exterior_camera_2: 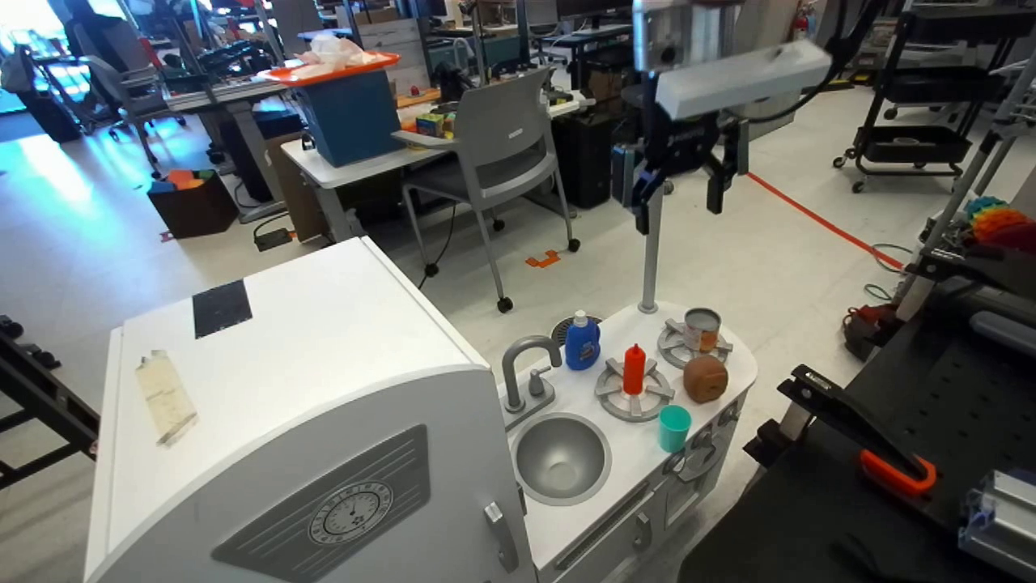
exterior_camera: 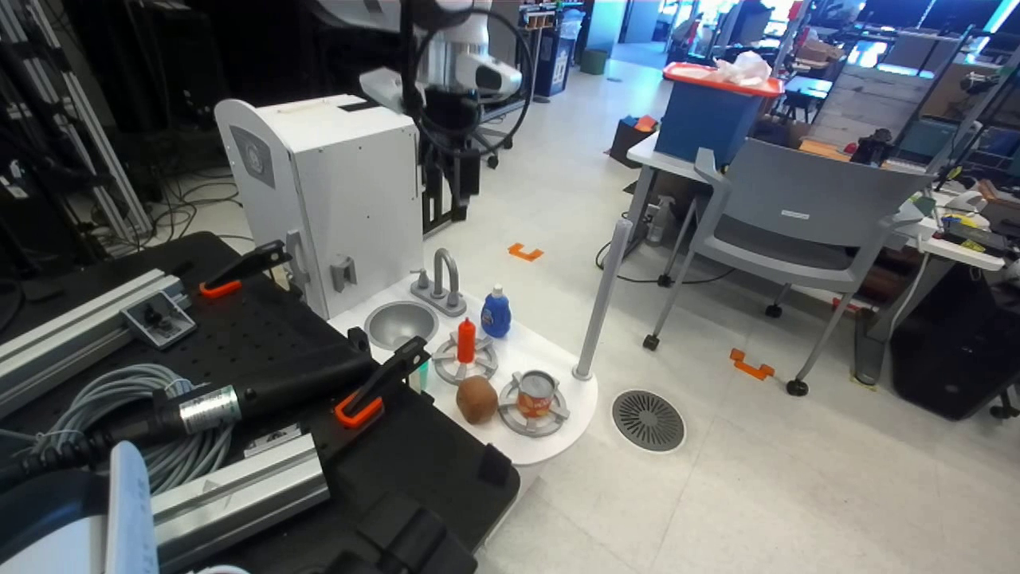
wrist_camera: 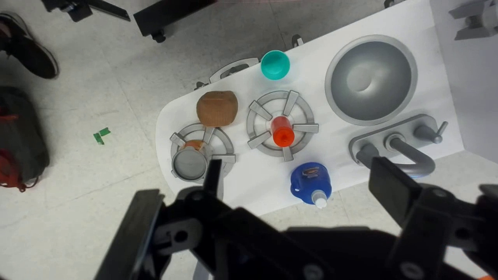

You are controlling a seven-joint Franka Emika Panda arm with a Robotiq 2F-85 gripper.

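Note:
High above the white toy-kitchen counter, my gripper (exterior_camera_2: 677,215) hangs open; nothing sits between its fingers. A red bottle (wrist_camera: 282,132) stands on one burner, and an open can (wrist_camera: 189,163) with an orange label stands on the other. The brown roundish object (wrist_camera: 217,109) rests beside the can's burner. At the counter's front edge is a teal cup (wrist_camera: 275,65). A blue bottle with a white cap (wrist_camera: 311,182) stands at the back edge, between the can's burner and the faucet (wrist_camera: 404,149). Alongside the faucet lies the empty grey sink bowl (wrist_camera: 371,80).
A tall white cabinet (exterior_camera_2: 291,321) rises at the sink end. The grey post (exterior_camera: 604,298) stands upright at the counter's other end. A black work table (exterior_camera: 287,383) with clamps and cables borders the counter's front.

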